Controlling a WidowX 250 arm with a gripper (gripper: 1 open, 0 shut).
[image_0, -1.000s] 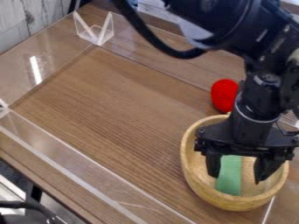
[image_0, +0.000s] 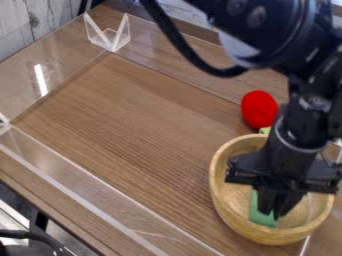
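Note:
My gripper (image_0: 277, 176) reaches down from the top right into a tan round bowl (image_0: 225, 210) at the lower right, its fingertips low over a green object (image_0: 262, 212) lying inside. The gripper looks shut; whether anything is between its fingers is hard to see, as the green object is partly hidden behind it.
A red round object (image_0: 259, 106) sits behind the bowl, with a small yellow-green item (image_0: 265, 131) beside it. A clear plastic V-shaped piece (image_0: 107, 32) stands at the back left. The left and middle of the wooden table (image_0: 114, 120) are clear.
The gripper's fingers have drawn closer together over the green object, which is now more covered. The bowl has shifted slightly.

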